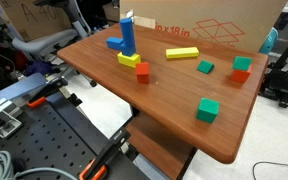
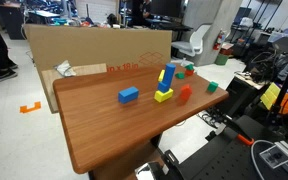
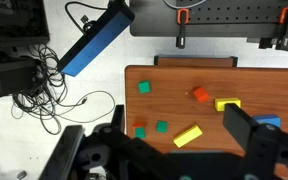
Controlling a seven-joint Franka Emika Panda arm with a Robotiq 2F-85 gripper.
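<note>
In the wrist view my gripper stands open, its dark fingers wide apart, with only the table and some of its blocks visible between them, well below. A tall blue block (image 1: 127,37) stands upright at a yellow block (image 1: 129,58); whether it rests on it I cannot tell. A second blue block (image 2: 128,95) lies flat nearby. An orange block (image 3: 201,94) sits alone close to the yellow one. Farther off lies a long yellow block (image 3: 187,136). Two single green blocks, one small (image 1: 205,67) and one near the edge (image 1: 207,109), lie apart. Another green block (image 1: 242,63) sits over an orange block (image 1: 240,76).
The brown table (image 2: 89,125) has a wide bare area at one end. A cardboard panel (image 2: 104,47) stands along its far side. Beside the table is a black perforated bench (image 1: 46,140) with orange-handled clamps (image 1: 104,155). Cables (image 3: 49,85) lie on the floor.
</note>
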